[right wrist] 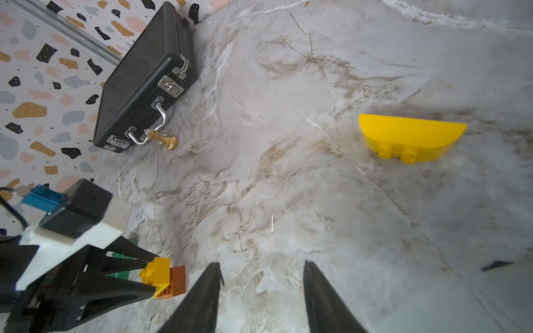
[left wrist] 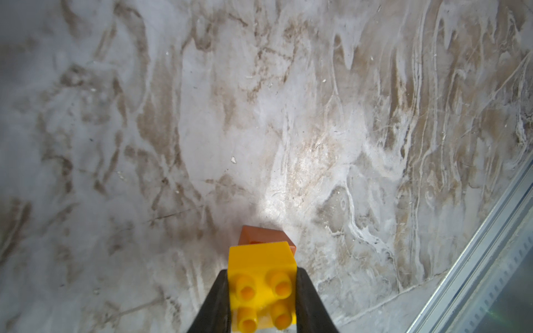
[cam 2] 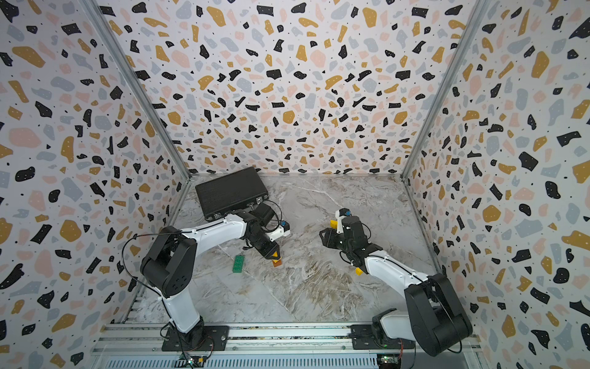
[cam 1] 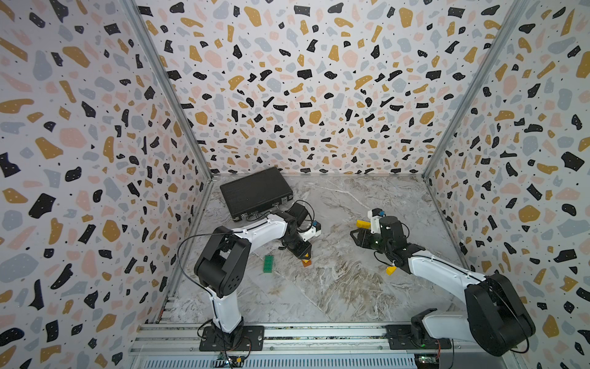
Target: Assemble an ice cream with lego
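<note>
A yellow brick [left wrist: 261,255] is held in my left gripper, studs visible, with an orange brick [left wrist: 266,234] just behind it, partly hidden; whether they are joined is unclear. A green piece [cam 1: 268,263] lies left of them. My right gripper hovers open over the right middle, nothing between its fingers. Beyond it lies a curved yellow piece [right wrist: 413,136]; another yellow piece [cam 1: 391,270] is partly hidden under the right arm.
A black case [cam 1: 255,190] lies at the back left, a gold chess piece [right wrist: 166,139] by its handle. The table's middle is mostly clear.
</note>
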